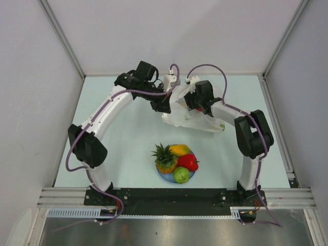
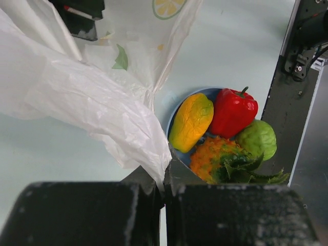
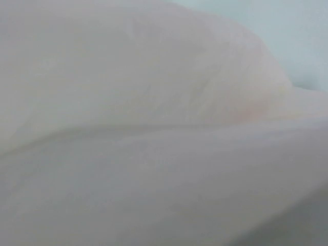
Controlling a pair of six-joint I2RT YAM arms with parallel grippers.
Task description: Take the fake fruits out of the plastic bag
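Observation:
The white plastic bag (image 1: 192,120) lies crumpled at the back middle. In the left wrist view, my left gripper is shut on a pinched fold of the bag (image 2: 107,102). My right gripper (image 1: 193,104) reaches into the bag's folds from the right; a small red patch shows beside it, but what it belongs to is unclear. Bag plastic (image 3: 154,102) fills most of the right wrist view, hiding the fingers, so their opening cannot be told. Outside the bag are a yellow mango (image 2: 191,122), red pepper (image 1: 188,162), pineapple (image 1: 166,160) and green fruit (image 1: 181,175).
The fruits outside sit together on a blue plate (image 1: 167,177) near the table's front edge. Bare white table (image 1: 123,159) lies to the plate's left and right. A leaf print (image 2: 121,58) and a lemon print (image 2: 168,7) mark the bag.

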